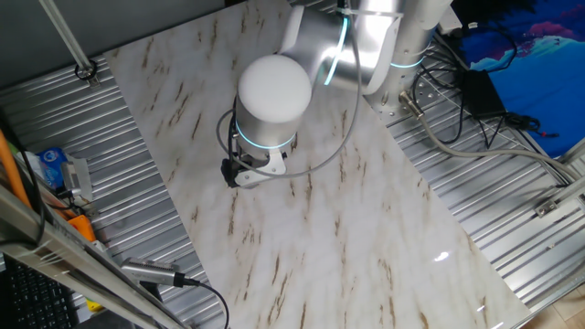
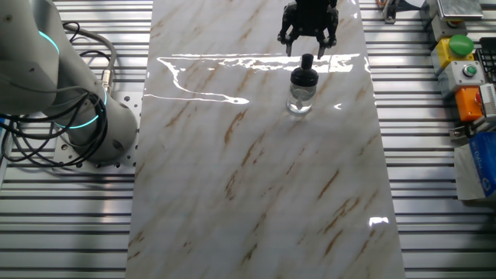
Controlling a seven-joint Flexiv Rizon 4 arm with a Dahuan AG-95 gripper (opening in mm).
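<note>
A small clear bottle with a black cap [image 2: 304, 77] stands upright on the marble-patterned table, in the upper middle of exterior view 2. Just past it and apparently above the table, my black gripper [image 2: 309, 49] hangs with its two fingers spread apart. No object shows between them; the bottle's top appears just below the fingertips in that view. Whether they touch the bottle cannot be told, but a gap seems to show. From exterior view 1 the arm's white rounded end [image 1: 274, 89] covers most of the gripper, and the bottle is hidden.
Most of the marble table [image 2: 232, 194] is bare, with bright reflections near the bottle. Beyond one edge sit a green button box [image 2: 461, 46], an orange box [image 2: 469, 103] and a blue packet [image 2: 484, 159]. A grey cable [image 1: 352, 119] loops round the arm's end.
</note>
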